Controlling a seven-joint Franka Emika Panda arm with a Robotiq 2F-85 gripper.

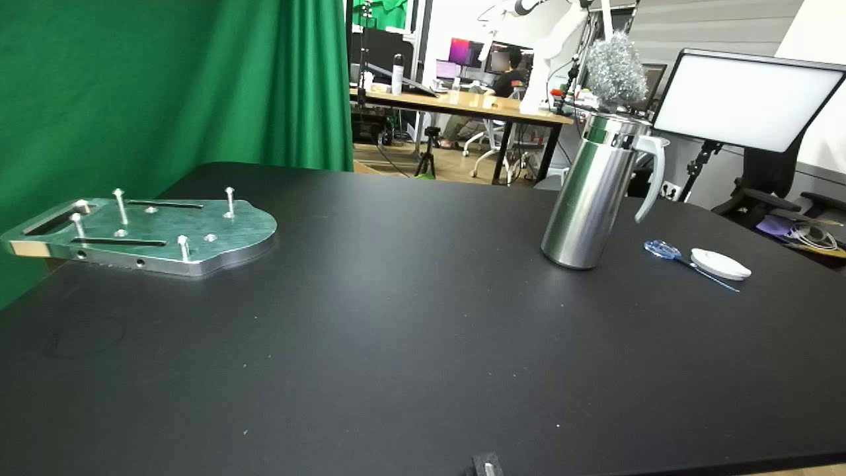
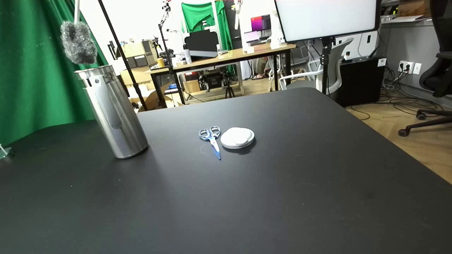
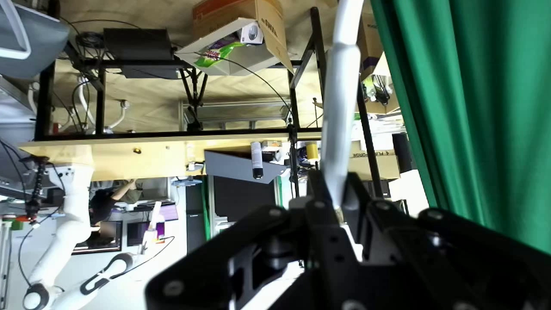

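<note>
My gripper is shut on the white handle [image 3: 342, 88] of a brush, seen in the wrist view; the brush's head lies outside that view. In exterior view 1 the grey bristly brush head [image 1: 616, 70] hangs just above the mouth of a steel jug [image 1: 588, 194], its handle rising nearly upright. Exterior view 2 shows the brush head [image 2: 78, 42] over the jug [image 2: 117, 114] and a little to the left of the rim's middle. The jug stands lidless on the table, with a pale handle [image 1: 655, 174]. Neither exterior view includes the gripper.
Blue-handled scissors [image 2: 210, 134] and a round white lid [image 2: 238, 138] lie near the jug. At the far left a metal plate [image 1: 198, 226] carries several upright pins. Most of the black table [image 1: 381, 341] is bare. A lit panel [image 1: 749, 99] stands behind.
</note>
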